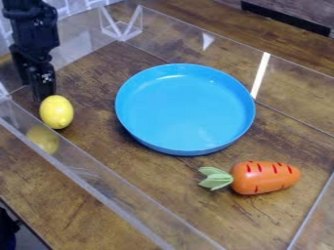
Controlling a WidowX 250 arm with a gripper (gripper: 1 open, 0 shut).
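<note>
A black gripper (37, 92) hangs at the upper left of the camera view, its fingers low, just behind and left of a yellow lemon-like object (57, 111) on the wooden floor. The gripper is open. Whether a fingertip touches the yellow object is hard to tell.
A large blue plate (186, 107) fills the middle. An orange toy carrot (265, 177) with pale green leaves lies at the lower right. Clear plastic walls border the wooden area. Bare wood is free below the plate and at the upper right.
</note>
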